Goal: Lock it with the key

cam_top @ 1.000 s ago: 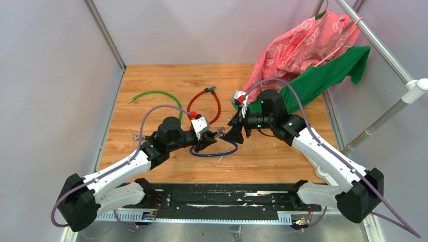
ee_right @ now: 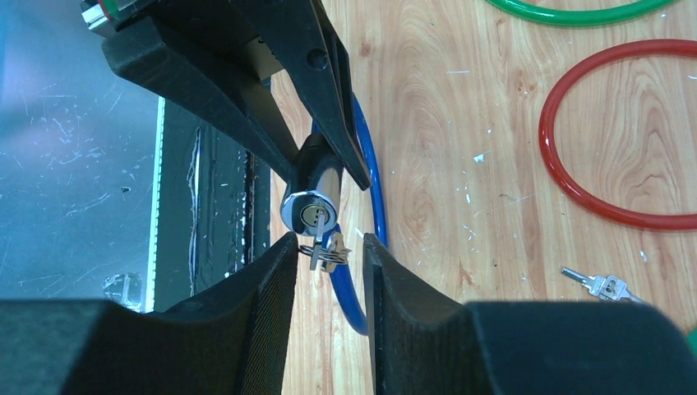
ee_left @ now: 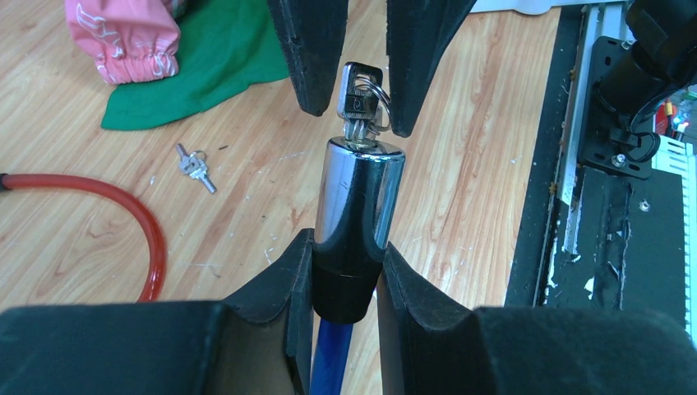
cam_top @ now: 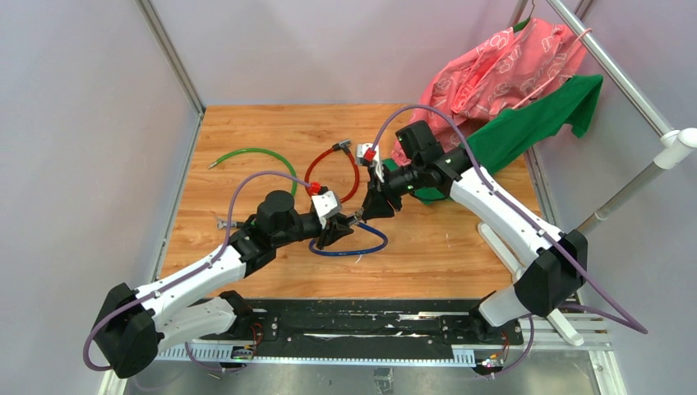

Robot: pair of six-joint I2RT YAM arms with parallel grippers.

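Note:
My left gripper is shut on the chrome lock cylinder (ee_left: 358, 189) of the blue cable (ee_left: 331, 354), held upright in the left wrist view. A key with rings (ee_left: 360, 100) sits in the cylinder's keyhole. My right gripper is open around that key, one finger each side, apparently not clamped on it. In the top view both grippers meet over the table's middle, above the blue cable loop.
A red cable (ee_right: 559, 164), a green cable (ee_right: 575, 16) and loose keys (ee_right: 608, 286) lie on the wooden table (cam_top: 246, 132). Green and pink cloths (cam_top: 501, 58) hang at the back right.
My right arm has moved up and leftward in the top view, bringing its gripper over the key and lock. The left arm has stayed nearly still.

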